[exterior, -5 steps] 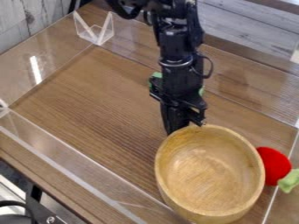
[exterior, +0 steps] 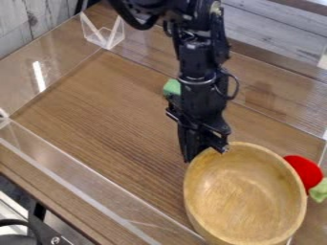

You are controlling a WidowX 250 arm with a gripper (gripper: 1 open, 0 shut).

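A large wooden bowl (exterior: 246,199) rests at the lower right of the table. My black gripper (exterior: 192,151) reaches down to the bowl's upper-left rim, its fingertips at that rim; it looks shut, and I cannot tell whether the rim is between the fingers.
A red object with a green part (exterior: 303,172) lies right of the bowl, partly behind it. A green item (exterior: 171,88) is half hidden behind my arm. A clear holder (exterior: 102,29) stands at the back left. The left and middle of the wooden table (exterior: 90,124) are clear.
The bowl and my gripper have shifted slightly rightward over the last second. The red object is now more hidden by the bowl.
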